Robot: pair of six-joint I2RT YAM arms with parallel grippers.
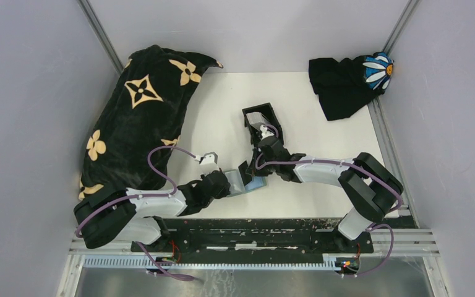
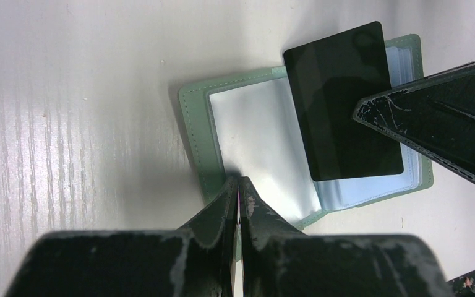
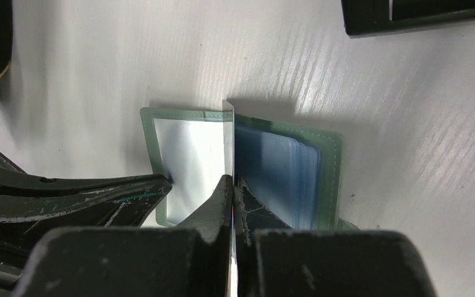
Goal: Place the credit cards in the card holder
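The card holder (image 2: 263, 136) lies open on the table, green-edged with a white left side and blue-tinted clear sleeves on the right. My left gripper's fingertips (image 2: 226, 204) stand almost together over its left part; whether they pinch the sleeve is unclear. A black card (image 2: 340, 105) stands tilted above the holder's right side, with my right gripper shut on it. In the right wrist view the card shows only as a thin pale edge, rising near the line between the white side and the blue sleeves.
Behind the holder stands a black open box (image 1: 275, 127) with a pale card-like thing (image 1: 257, 117) in it. A dark patterned pillow (image 1: 139, 111) leans at the left; black cloth (image 1: 340, 90) lies at the back right. Between box and cloth the table is bare.
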